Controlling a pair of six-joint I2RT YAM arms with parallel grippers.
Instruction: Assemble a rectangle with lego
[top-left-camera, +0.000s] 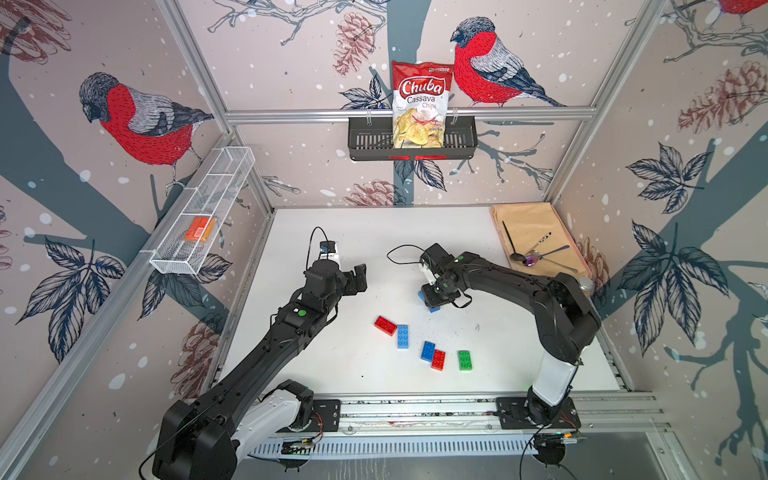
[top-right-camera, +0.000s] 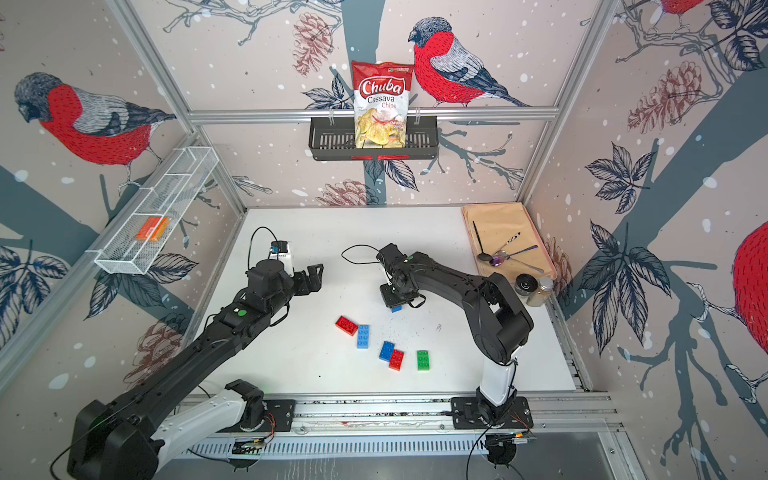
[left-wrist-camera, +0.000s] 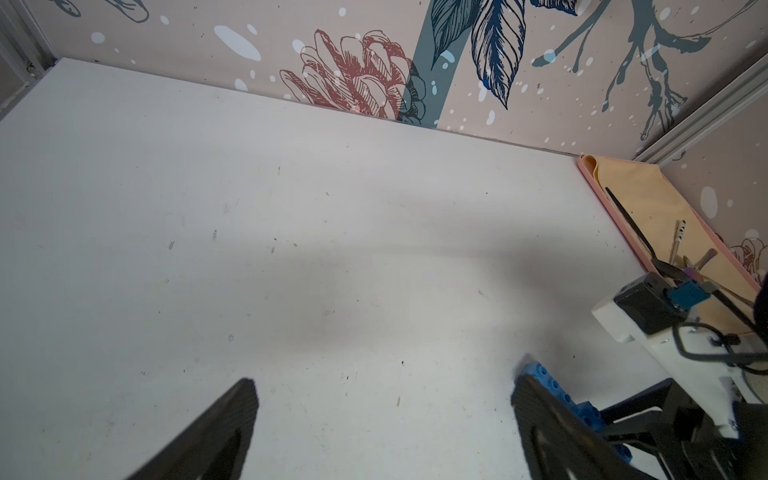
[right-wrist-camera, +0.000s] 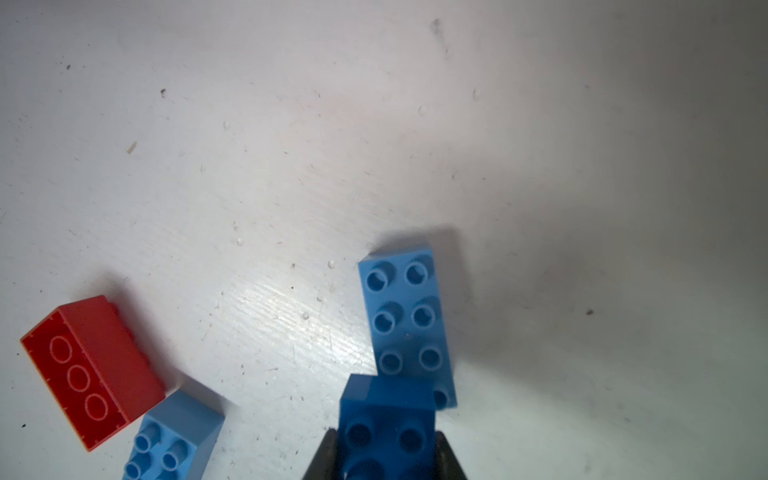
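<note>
My right gripper is low over the table with a darker blue brick (right-wrist-camera: 385, 412) between its fingers, over the near end of a light blue brick (right-wrist-camera: 404, 312); whether the two are joined I cannot tell. A red brick (right-wrist-camera: 92, 372) and another light blue brick (right-wrist-camera: 180, 428) lie to its left. On the front of the table are a red (top-left-camera: 385, 325), light blue (top-left-camera: 402, 336), blue (top-left-camera: 428, 350), red (top-left-camera: 438, 360) and green brick (top-left-camera: 465, 360). My left gripper hangs open and empty over the left-middle of the table.
A cloth board (top-left-camera: 528, 224) with utensils lies at the back right, jars (top-right-camera: 540, 292) beside it. A white wire basket (top-left-camera: 172, 264) hangs on the left, a dark shelf (top-left-camera: 372, 148) with chips at the back. The table's back left is clear.
</note>
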